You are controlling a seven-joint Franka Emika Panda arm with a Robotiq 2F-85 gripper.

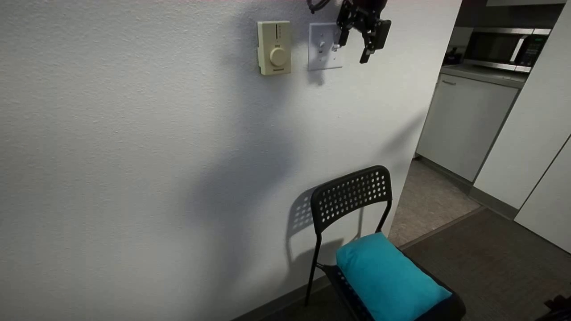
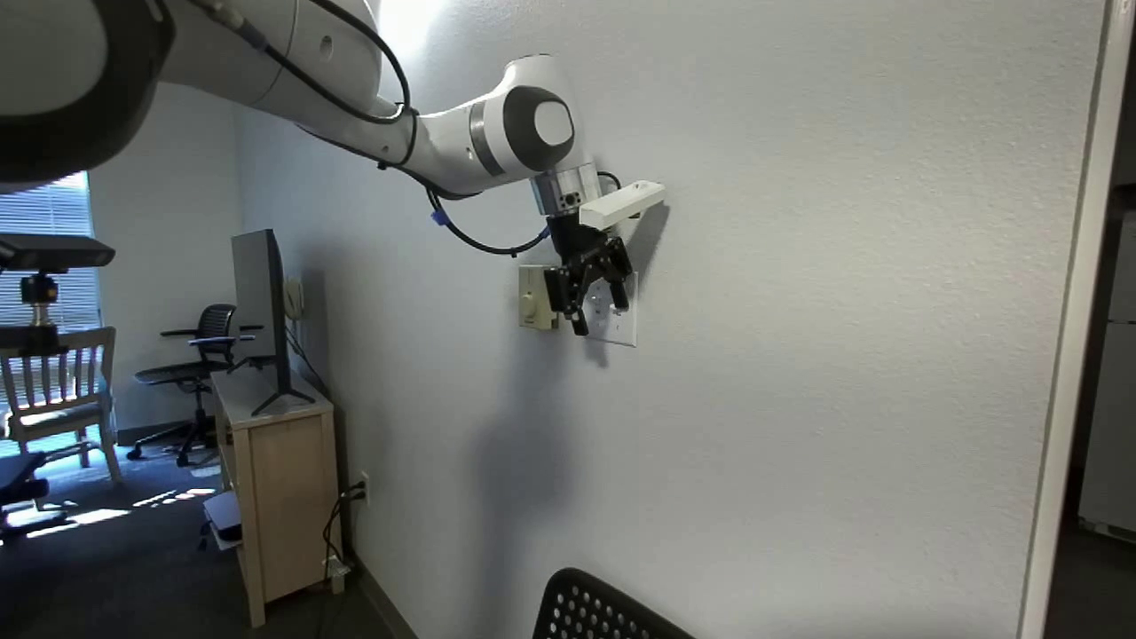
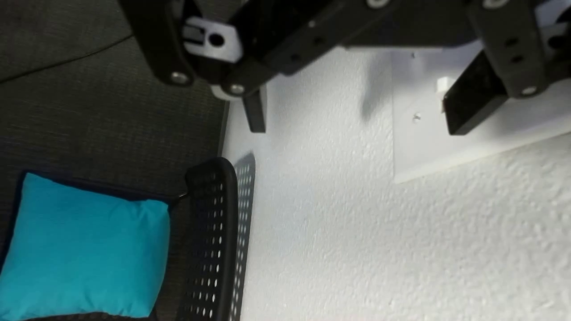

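A white switch plate with two toggles is mounted on the wall. In exterior view 1 my black gripper hangs in front of the plate's right side, its fingers spread. One fingertip is close to the right toggle. The wrist view shows the gripper open with nothing between its fingers; one finger partly covers a white toggle. Whether they touch is unclear. Exterior view 2 has the gripper pointing downward before the plate.
A beige thermostat sits on the wall left of the plate. Below stands a black chair with a teal pillow. Past the wall's edge, a microwave rests on a dim kitchen counter. The wall beneath the gripper is bare.
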